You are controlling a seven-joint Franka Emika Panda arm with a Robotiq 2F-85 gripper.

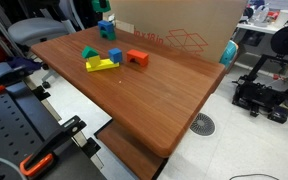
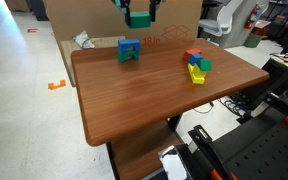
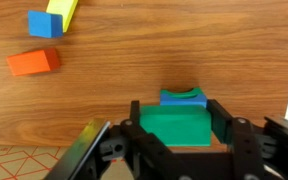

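Note:
A green block (image 3: 176,126) is gripped between the fingers of my gripper, which is shut on it. In exterior view 2 the same green block (image 2: 139,19) hangs above the table, over a small blue stack (image 2: 129,48). Exterior view 1 shows the held block (image 1: 97,5) at the top edge, above the blue stack (image 1: 106,30). From the wrist, a blue piece (image 3: 183,98) with a green curved part shows just past the held block, partly hidden by it. A gap separates block and stack in exterior view 2.
Toward the table's other side lie a red block (image 1: 137,57), a small blue block (image 1: 114,54), a yellow piece (image 1: 102,64) and a green triangle (image 1: 89,51). The wooden table (image 1: 164,95) is clear at its near end. A cardboard panel (image 1: 194,25) stands along one edge.

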